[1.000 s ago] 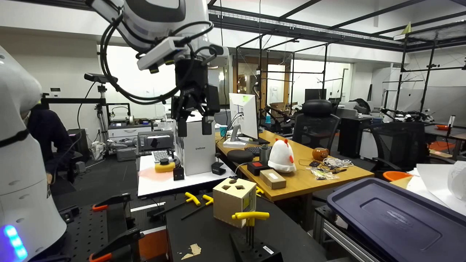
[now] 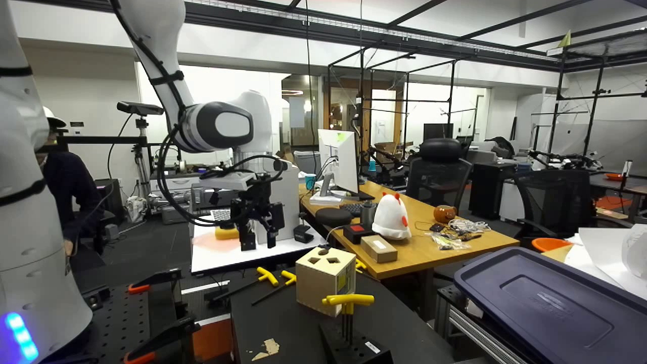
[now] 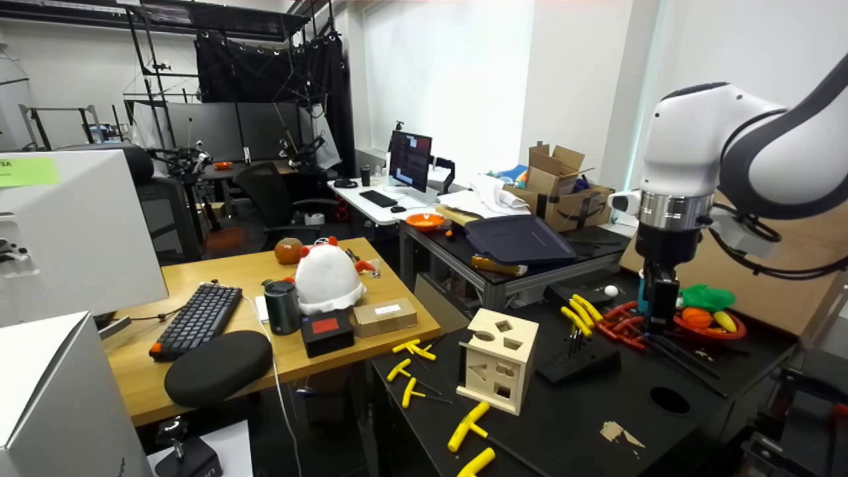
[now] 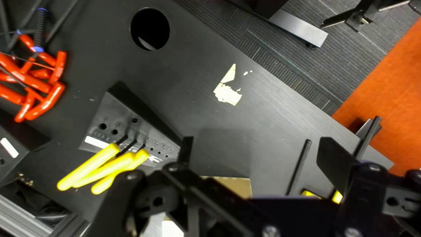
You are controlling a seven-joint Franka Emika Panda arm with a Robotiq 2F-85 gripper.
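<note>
My gripper (image 2: 259, 241) hangs in the air with its fingers pointing down and spread apart, nothing between them. In the wrist view the gripper stands open over the black table (image 4: 260, 122). A wooden shape-sorter box (image 2: 324, 279) with cut-out holes stands upright on that table; only a bit of the box (image 4: 236, 185) shows in the wrist view, mostly hidden behind the gripper. Yellow T-handle hex keys (image 4: 98, 168) stand in a black holder (image 4: 130, 122). Several more yellow-handled keys (image 3: 469, 425) lie loose around the box.
Red-handled keys (image 4: 43, 87) are heaped beyond the holder. A red bowl (image 3: 719, 330) with toy fruit sits at the table's far end. Near a round hole (image 4: 150, 29) the tabletop has a torn pale patch (image 4: 228, 92). Bare tabletop lies around that patch.
The arm has come down in exterior view 1, and my gripper is now much lower, nearer table height. Its fingers remain apart. The box and the keys have not moved.
</note>
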